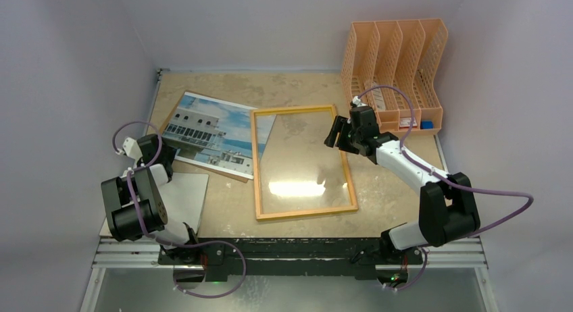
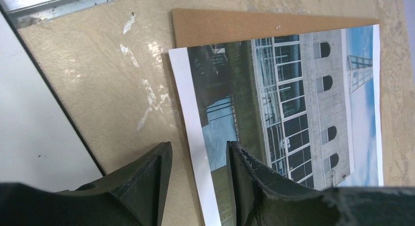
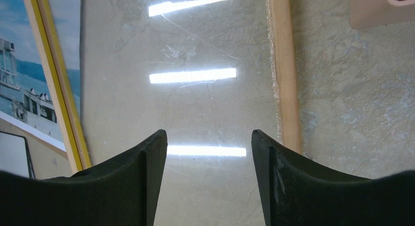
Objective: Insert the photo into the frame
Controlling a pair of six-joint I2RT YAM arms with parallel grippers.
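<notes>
The photo [image 1: 216, 133], a print of white buildings and sea, lies on a brown backing board [image 2: 215, 25] at the left of the table. The wooden frame with clear pane [image 1: 303, 211] lies to its right, partly over the photo's right end. My left gripper hovers open at the photo's white front border, with the photo's edge between its fingers. My right gripper is open above the right part of the frame, its fingertips apart over the glossy pane [image 3: 210, 108].
A peach slotted organizer [image 1: 395, 62] stands at the back right. A white board [image 1: 186, 200] lies at the front left, near my left arm. Bare table shows right of the frame and along the back.
</notes>
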